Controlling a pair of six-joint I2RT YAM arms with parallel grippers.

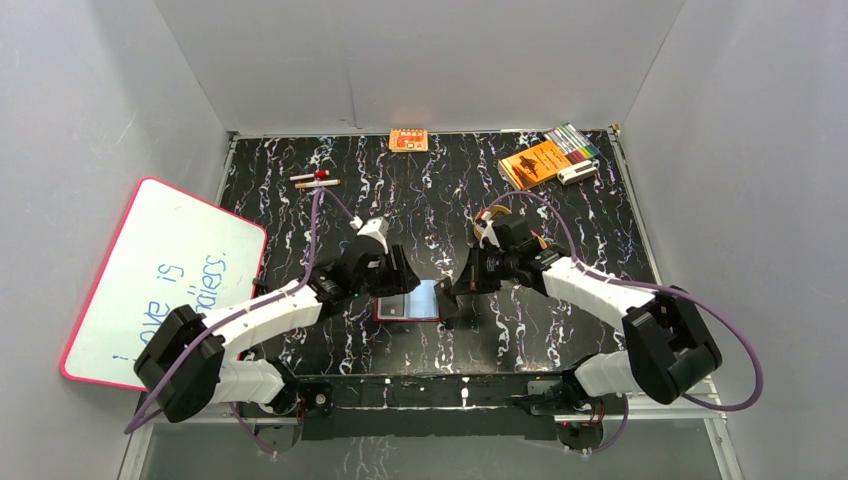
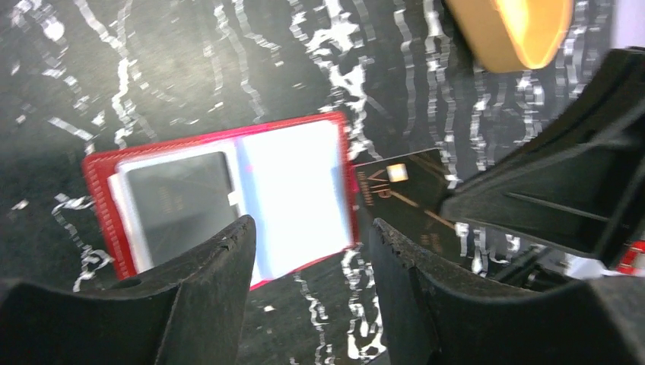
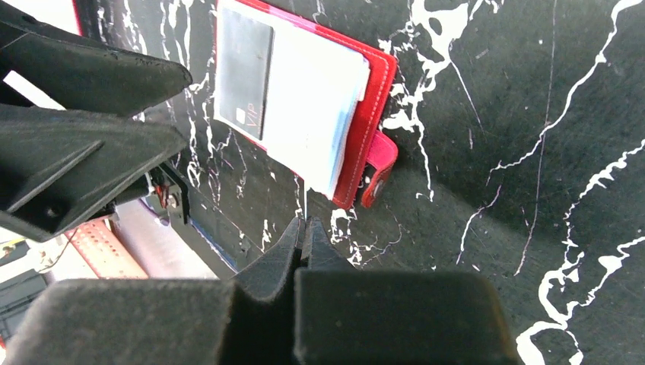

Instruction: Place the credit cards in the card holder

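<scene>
The open red card holder (image 2: pixel 340 125) lies on the table, with pale clear sleeves inside. A dark grey card marked VIP (image 3: pixel 258 91) sits in the sleeve on its left half. My right gripper is shut on a thin black card, seen nearly edge-on in the right wrist view. That card's near edge is against the holder's right edge; whether it has entered a sleeve I cannot tell. My left gripper (image 1: pixel 412 270) hangs above the holder, its fingers (image 2: pixel 228 251) spread and nothing between them.
Behind the right gripper is a tan container (image 1: pixel 483 222). Farther back lie an orange book (image 1: pixel 535 163), a small orange notepad (image 1: pixel 408 140) and markers (image 1: pixel 318 184). A whiteboard (image 1: pixel 165 280) stands at the left. The table in front of the holder is clear.
</scene>
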